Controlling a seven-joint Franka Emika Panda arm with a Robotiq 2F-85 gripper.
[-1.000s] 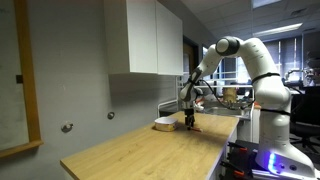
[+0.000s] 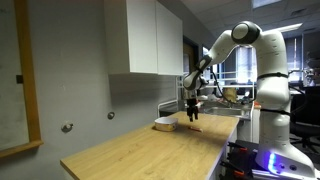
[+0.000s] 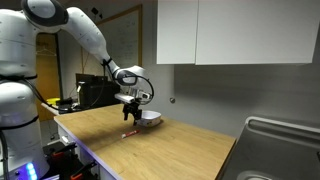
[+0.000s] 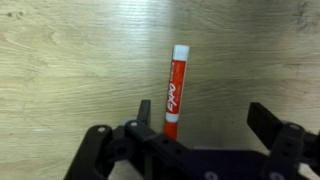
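Observation:
A red marker (image 4: 176,88) with white ends and white lettering lies on the wooden table, pointing nearly straight up in the wrist view. My gripper hangs above it, its fingers wide apart with nothing held between them. The marker runs nearer the left finger (image 4: 145,112), and its lower end is hidden behind the gripper body. In exterior view 2 the marker (image 3: 130,133) shows as a small red stroke on the table, below the gripper (image 3: 131,116).
A light-coloured bowl or pot (image 2: 165,121) stands on the table close to the arm, by the wall. The long table (image 2: 130,155) is bare towards the front. White cabinets (image 3: 240,35) hang over the back edge.
The gripper has risen from close to the tabletop to a clear height above it. The bowl stays where it was.

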